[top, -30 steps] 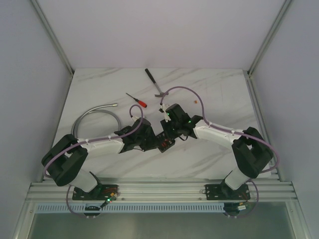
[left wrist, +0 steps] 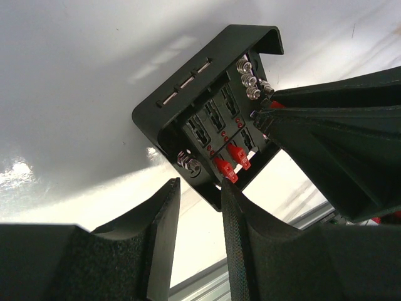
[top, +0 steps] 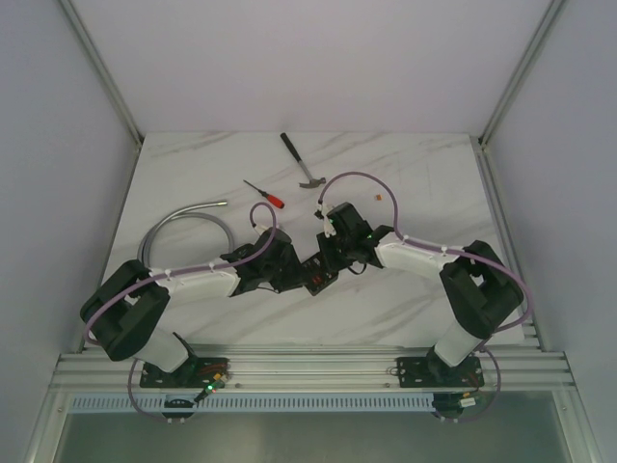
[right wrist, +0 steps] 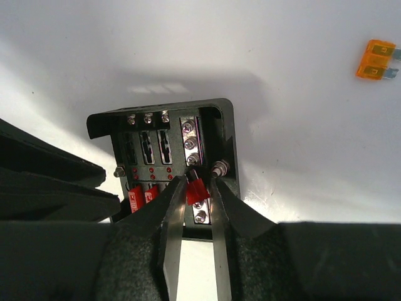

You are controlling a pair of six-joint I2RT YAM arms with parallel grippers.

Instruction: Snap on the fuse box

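The black fuse box (left wrist: 188,88) lies on the table between my two grippers, showing metal studs, slots and red fuses (right wrist: 136,198). My left gripper is just beside the box, its fingertips close together, with nothing visible between them. My right gripper is over the box's stud end, a red piece (right wrist: 197,192) between or just beyond its fingertips; whether it grips that piece is unclear. In the left wrist view, the right gripper's fingers reach over the box and partly hide it.
An orange fuse (right wrist: 376,59) lies to the right of the box. A hammer (top: 304,164) and a red screwdriver (top: 270,197) lie behind the arms. A grey hose (top: 154,231) curves at the left.
The right arm has shifted slightly right over the fuse box in the top view. The left arm shows no visible change.
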